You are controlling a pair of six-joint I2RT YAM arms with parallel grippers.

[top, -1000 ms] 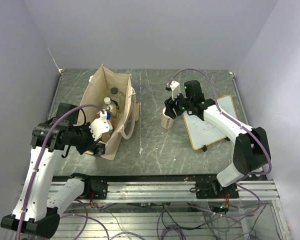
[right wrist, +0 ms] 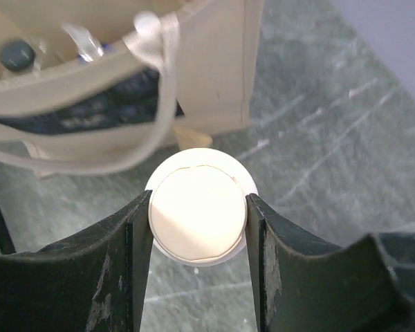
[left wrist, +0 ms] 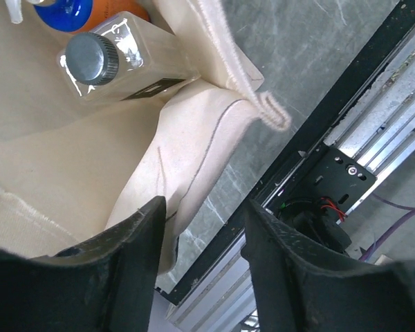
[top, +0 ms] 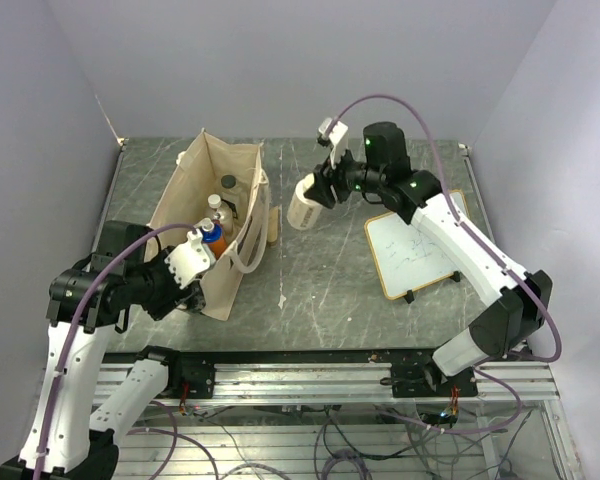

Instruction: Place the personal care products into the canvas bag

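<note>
The open canvas bag (top: 180,185) stands at the left of the table, holding several bottles, among them a clear square bottle (left wrist: 142,59) and an orange bottle with blue cap (top: 212,240). My left gripper (top: 185,295) is at the bag's front; in its wrist view the parted fingertips (left wrist: 204,211) straddle or adjoin the folded fabric rim, the grip unclear. My right gripper is shut on a white cylindrical container (top: 303,208), held right of the bag, its top facing that gripper's camera.
A whiteboard (top: 412,260) lies on the right of the grey table (top: 310,300). The table's middle is clear below the held container. A metal rail runs along the front edge.
My right gripper has risen with the white container, shifting up and left in the top view toward the bag. The left arm has shifted slightly leftward and down in the top view.
</note>
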